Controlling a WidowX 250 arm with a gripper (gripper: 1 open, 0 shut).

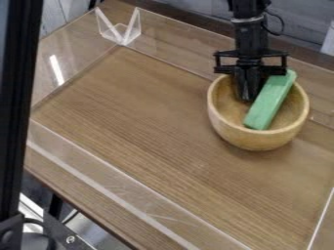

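A wooden bowl (235,125) sits at the right of the table, with a long green block (271,101) lying tilted inside it, its upper end near the rim. My black gripper (244,88) reaches down from the top into the back left of the bowl, beside the green block. Its fingertips are dark and partly hidden, and whether anything is between them is not clear.
The wooden table (131,166) is clear to the left and front of the bowl. A clear plastic piece (117,29) stands at the back left. A dark post runs along the left edge.
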